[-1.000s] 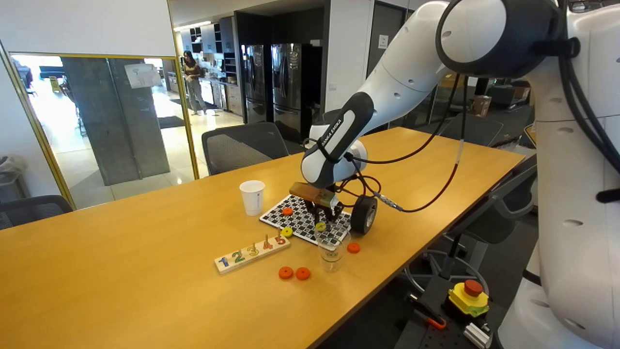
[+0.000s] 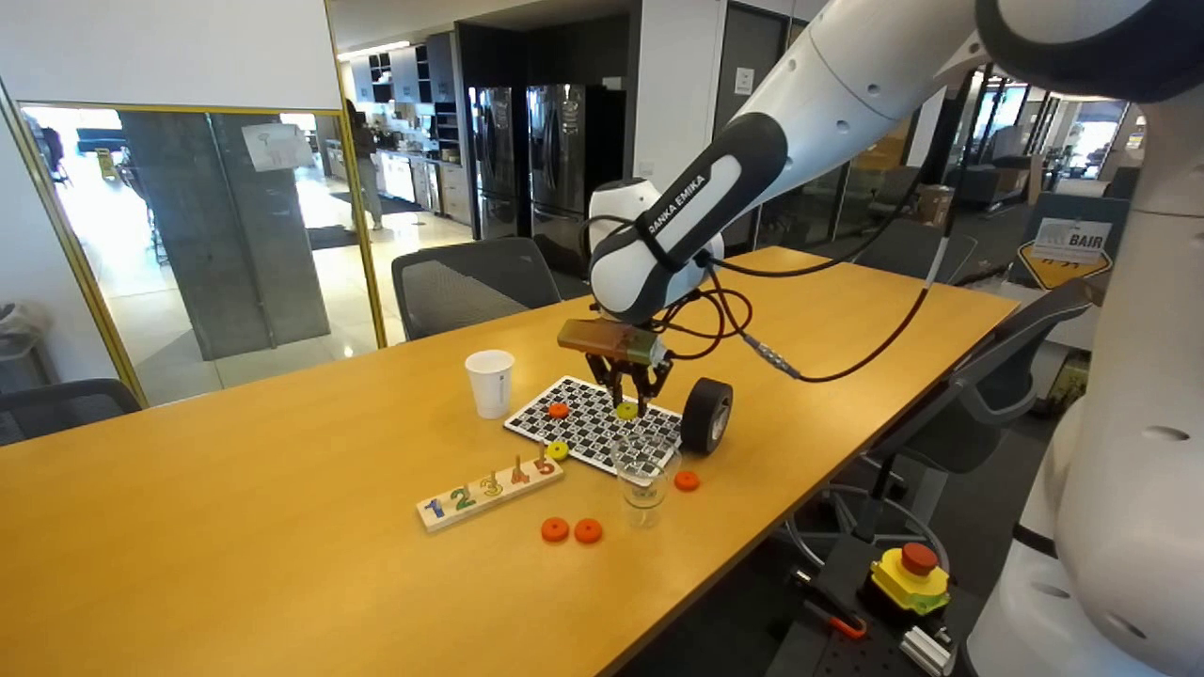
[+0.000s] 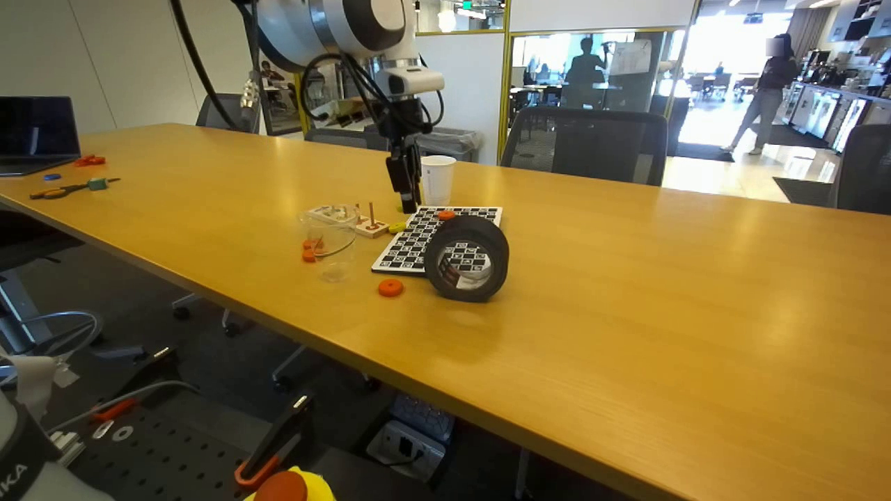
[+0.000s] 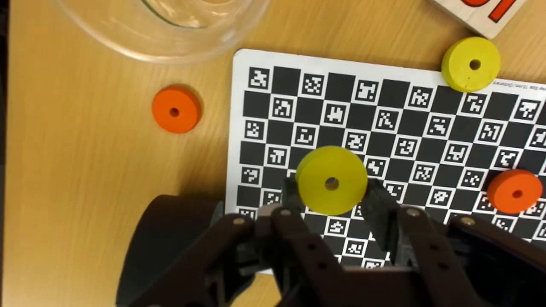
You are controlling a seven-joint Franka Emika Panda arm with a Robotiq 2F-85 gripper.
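Between the fingertips of my gripper is a yellow ring (image 4: 322,163) with a small centre hole; the fingers are shut on it. It hangs above the black-and-white checkered board (image 2: 581,431). In exterior view 1 my gripper (image 2: 628,402) is over the board with the ring (image 2: 626,411) at its tips. A second yellow ring (image 4: 468,66) rests at the board's edge beside the numbered peg board (image 2: 491,493). One orange ring (image 4: 513,191) lies on the checkered board, and another orange ring (image 4: 175,110) is on the table near it.
A black tape roll (image 3: 466,259) stands upright at the board's near edge. The clear glass (image 2: 643,485) is close to the board, with three orange rings nearby. Behind stands a white cup (image 2: 491,384). The table's left side is free.
My gripper has risen, carrying the yellow ring up with it and slightly away from the glass. The other rings, the cup and the tape have stayed put.
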